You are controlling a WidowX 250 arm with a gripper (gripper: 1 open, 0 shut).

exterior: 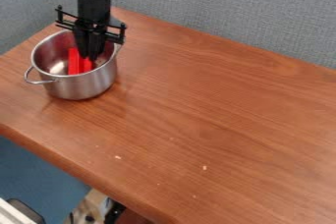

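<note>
A steel pot (82, 84) with wire handles stands at the left of the wooden table. Red sticks or bars (79, 63) lie inside it. My black gripper (86, 53) reaches down into the pot from above, its fingertips at the red pieces and partly covering them. The gripper looks drawn together; whether anything is between its fingertips is hidden.
The wooden table (223, 140) is clear to the right and front of the pot. A grey padded wall (250, 12) runs behind it. Some equipment sits below the table's edge at the bottom left.
</note>
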